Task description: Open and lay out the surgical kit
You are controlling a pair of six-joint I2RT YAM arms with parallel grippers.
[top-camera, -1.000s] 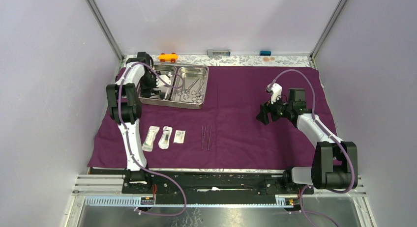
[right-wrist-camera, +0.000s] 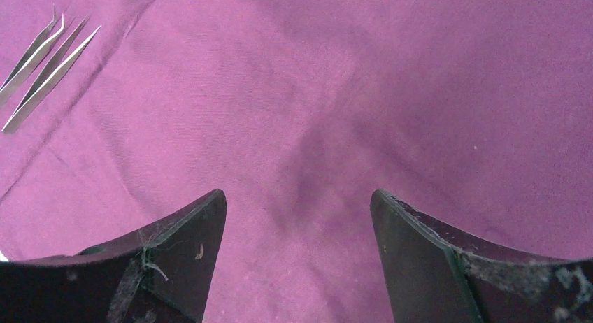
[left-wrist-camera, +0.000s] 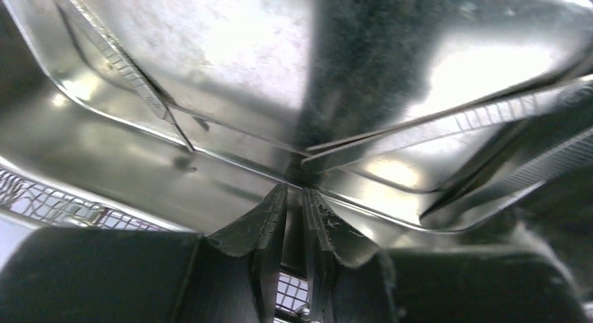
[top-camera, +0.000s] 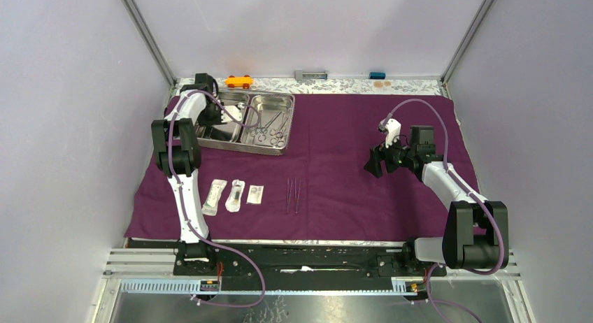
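The metal tray (top-camera: 269,150) stands at the back left with its two compartments exposed. My left gripper reaches into the left compartment. Its fingers are nearly together with a narrow gap; I see no instrument between them. Beyond the tips, a slim ridged handle (left-wrist-camera: 129,70) leans toward the compartment wall, and ribbed tweezers (left-wrist-camera: 419,132) lie on the metal floor. Several scissor-like instruments (top-camera: 275,133) fill the right compartment. Over bare cloth at the right, my right gripper has its fingers wide apart, empty.
Laid on the purple cloth (top-camera: 349,148) are two white packets (top-camera: 215,197), a smaller packet (top-camera: 255,194) and two tweezers (top-camera: 296,197). An orange toy car (top-camera: 238,81) stands behind the tray. The cloth's middle is clear.
The tray has slid very slightly left. My left gripper has shifted a little within the left compartment. The right arm and the laid-out items have stayed put.
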